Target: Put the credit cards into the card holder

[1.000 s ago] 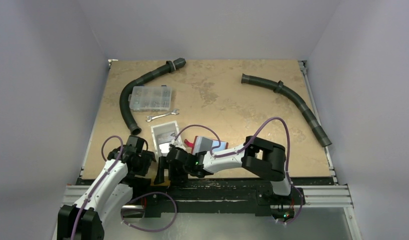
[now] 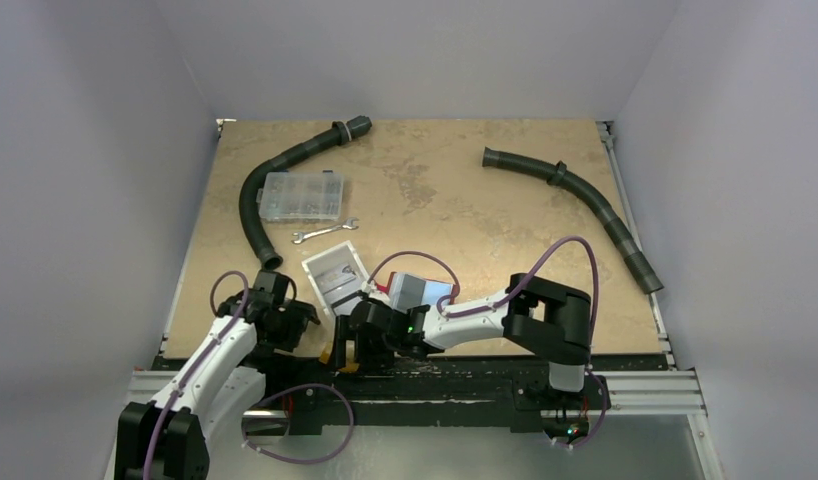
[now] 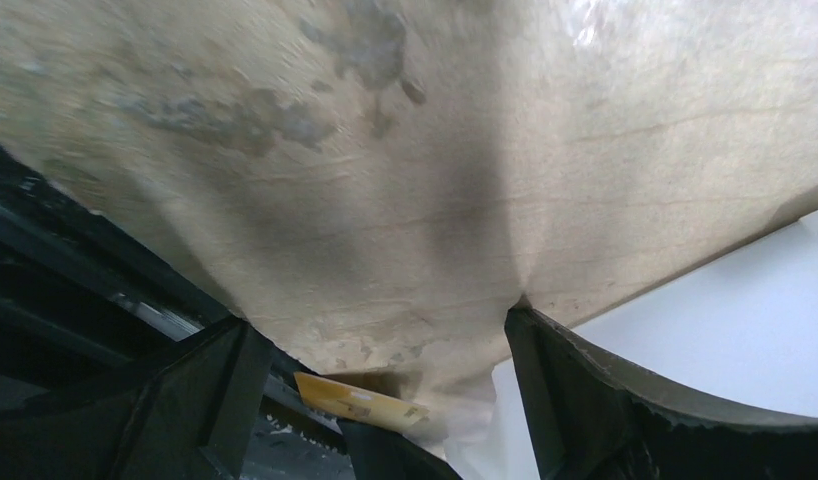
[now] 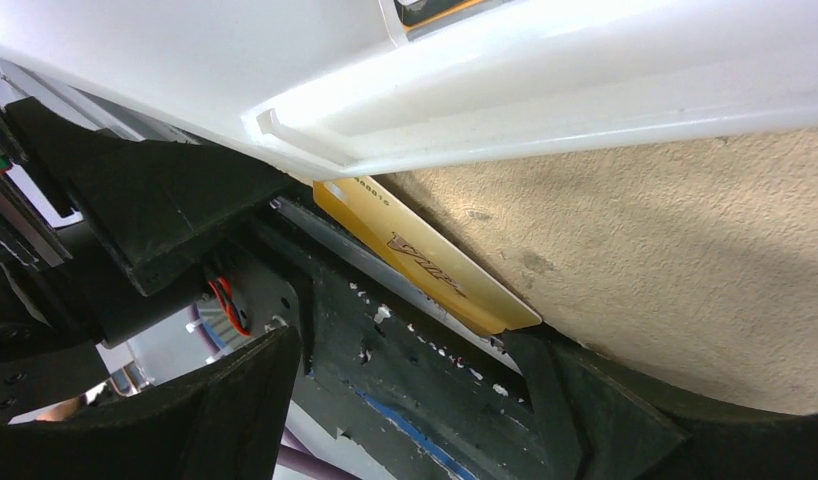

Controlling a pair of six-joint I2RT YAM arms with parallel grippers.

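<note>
A gold card (image 4: pixel 425 255) lies at the table's front edge, one end by the white tray's corner and the other by a finger of my right gripper. That gripper stands open, with no card clamped between its fingers. In the left wrist view the card (image 3: pixel 360 402) shows low down between the fingers of my open left gripper, which has not clamped it. The white tray (image 2: pixel 314 268) holds flat items, and in the right wrist view one dark card corner (image 4: pixel 435 8) shows inside. A red-edged grey-and-blue item (image 2: pixel 420 290), partly behind the right arm, may be the card holder; I cannot tell.
Farther back lie a wrench (image 2: pixel 325 231), a clear compartment box (image 2: pixel 303 197) and a dark hose (image 2: pixel 253 205). Another hose (image 2: pixel 585 190) curves along the right. Mid-table is clear. Past the front edge runs a dark rail (image 2: pixel 445 388).
My right gripper has shifted to the right. The tray has turned, its near end swinging right, and the red-edged item has slid slightly right. The left arm has barely moved.
</note>
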